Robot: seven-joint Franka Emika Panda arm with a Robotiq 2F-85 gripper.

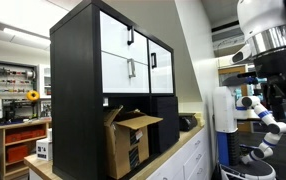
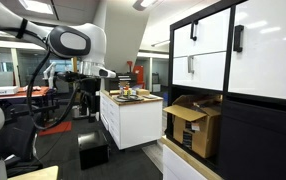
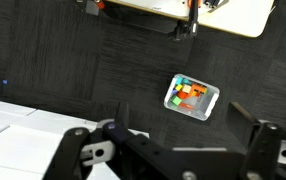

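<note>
Along the bottom of the wrist view, my gripper stands open, its two dark fingers wide apart with nothing visible between them. Beyond them, far below on dark flooring, a grey tray (image 3: pixel 211 104) holds several small coloured pieces in green, orange, red and blue. An open-flapped cardboard box (image 1: pixel 131 143) sits in the cabinet's lower compartment; the same cardboard box (image 2: pixel 194 126) shows in exterior view 2. The white arm (image 2: pixel 75 42) reaches in from the left there. Neither exterior view shows the fingertips clearly.
The black cabinet (image 1: pixel 78 95) has closed white doors (image 1: pixel 123 40) with dark handles above the box. White drawers (image 2: pixel 133 121) carry a cluttered wooden top beyond the arm. A white surface (image 3: pixel 245 18) crosses the top of the wrist view. Dark floor around the tray is mostly clear.
</note>
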